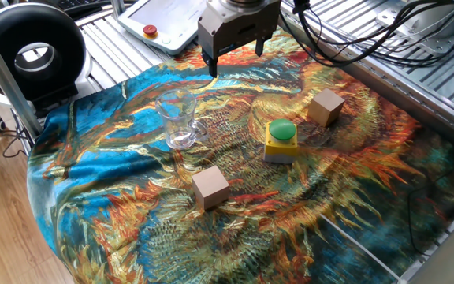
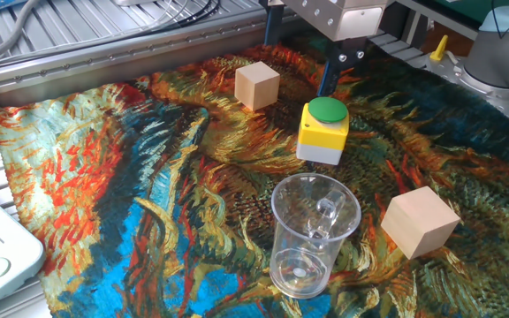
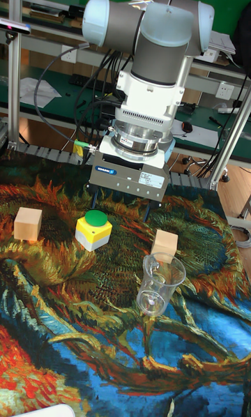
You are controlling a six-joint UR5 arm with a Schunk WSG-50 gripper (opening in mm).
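Note:
My gripper [image 1: 236,61] hangs above the cloth with its two fingers spread wide apart and nothing between them. A yellow-and-white box with a green button [image 1: 281,139] stands upright on the cloth. One wooden cube [image 1: 210,188] lies on the cup's side of the button box, a second wooden cube [image 1: 325,107] on the other side. Near the first cube stands a clear plastic cup [image 2: 312,238], upright, its mouth up and a handle on its side. In the third exterior view the cup [image 3: 160,283] partly overlaps a cube [image 3: 164,243]. The gripper touches none of these.
A patterned, painting-like cloth [image 1: 117,158] covers the table. A tablet-like device with a red button [image 1: 150,31] lies at the table's far edge. Black cables [image 1: 353,51] hang beside the arm. Bare cloth lies between the objects.

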